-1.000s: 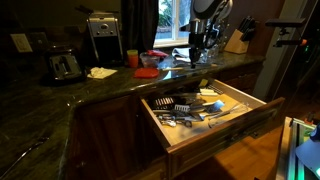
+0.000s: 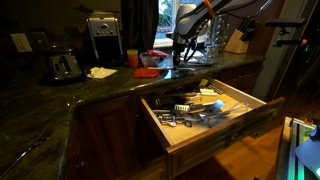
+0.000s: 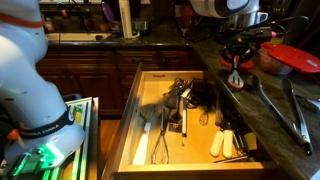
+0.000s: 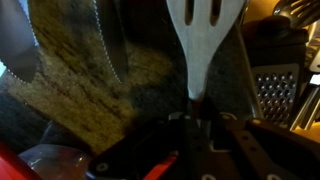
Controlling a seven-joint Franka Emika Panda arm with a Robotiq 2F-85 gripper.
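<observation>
A light slotted utensil (image 4: 203, 42), fork-like at its head, is in my gripper, which is shut on it. In the second exterior view the gripper (image 3: 238, 50) is over the dark counter beside the open drawer, and the utensil head (image 3: 235, 78) points down. From the first exterior view, the gripper (image 2: 181, 55) appears above the far counter, small and dark. Whether the utensil touches the counter cannot be told.
Long metal tongs (image 3: 296, 120) lie on the counter near a red-lidded bowl (image 3: 290, 57). The open drawer (image 3: 205, 168) holds several utensils, including a whisk (image 3: 161, 148). A grater (image 4: 275, 92) shows right of the counter edge.
Over the last second the arm and gripper have moved left over the far counter, as seen in the first exterior view. The drawer and its contents look unchanged.
</observation>
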